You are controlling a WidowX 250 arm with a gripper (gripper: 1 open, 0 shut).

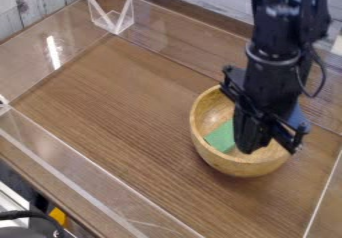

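Note:
The black gripper [251, 132] of the arm reaches down from the upper right over a round wooden bowl [247, 163] on the right of the table. Its fingers are shut, with nothing visible between them. In the bowl lies a green object [222, 134], left of the fingers and partly hidden by them. A blue patch [295, 116] shows at the bowl's back right, behind the arm.
The wooden table [114, 112] is clear across the middle and left. A small clear plastic V-shaped piece [112, 18] stands at the back left. The table's left edge runs toward the lower left corner, with dark cables beyond.

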